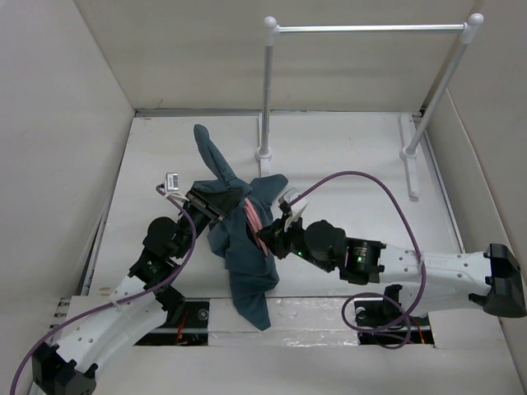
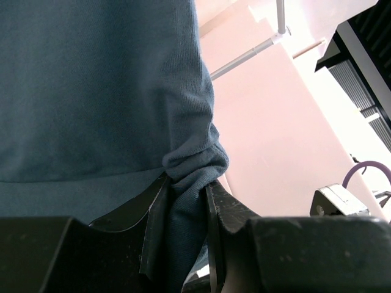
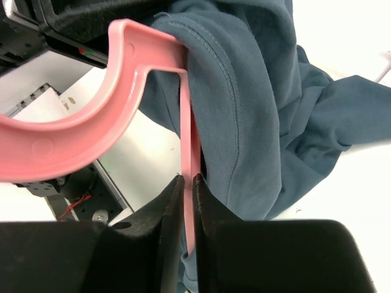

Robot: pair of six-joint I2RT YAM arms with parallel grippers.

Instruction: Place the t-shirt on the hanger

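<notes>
The dark teal t-shirt (image 1: pixel 251 288) hangs bunched at the middle-left in the top view, with a pink hanger (image 1: pixel 254 218) inside its folds. My left gripper is shut on a gathered fold of the cloth, which fills much of the left wrist view. In the right wrist view, my right gripper is at the straight bar of the hanger (image 3: pixel 91 140), its fingertips close around it; whether they press on it is hard to tell. The hanger's curved part lies outside the cloth.
A white rail stand (image 1: pixel 370 29) stands at the back right over the white board (image 1: pixel 346 140). The board is clear beneath the rail. Walls (image 1: pixel 49 148) bound the space on the sides and back.
</notes>
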